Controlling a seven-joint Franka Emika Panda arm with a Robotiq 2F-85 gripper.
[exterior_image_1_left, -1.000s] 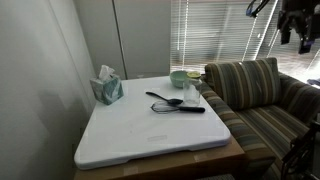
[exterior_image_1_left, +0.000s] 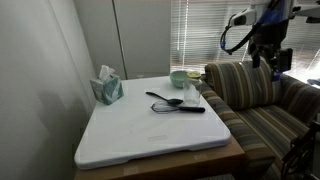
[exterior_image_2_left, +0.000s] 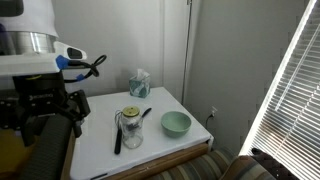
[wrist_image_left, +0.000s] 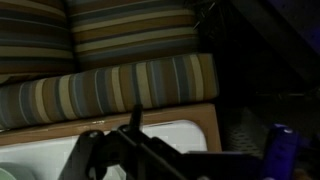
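Observation:
My gripper (exterior_image_1_left: 266, 67) hangs in the air over the striped couch, to the right of the white table. Its two fingers stand apart with nothing between them, and in exterior view 2 the gripper (exterior_image_2_left: 53, 128) shows open at the left. On the table lie a whisk (exterior_image_1_left: 176, 108) with a dark handle and a black spoon (exterior_image_1_left: 163, 98). Close to them stands a clear container (exterior_image_1_left: 191, 94). A pale green bowl (exterior_image_2_left: 176, 122) sits near the table's edge. In the wrist view the dark fingers cover part of the table's edge.
A tissue box (exterior_image_1_left: 107, 86) stands at the table's left side. The striped couch (exterior_image_1_left: 245, 85) borders the table, its cushions below the gripper. Window blinds (exterior_image_1_left: 210, 30) hang behind. Much of the table's near half is clear.
From the upper right of exterior view 1, the arm has come left and lower, nearer the table. The objects on the table have stayed in place.

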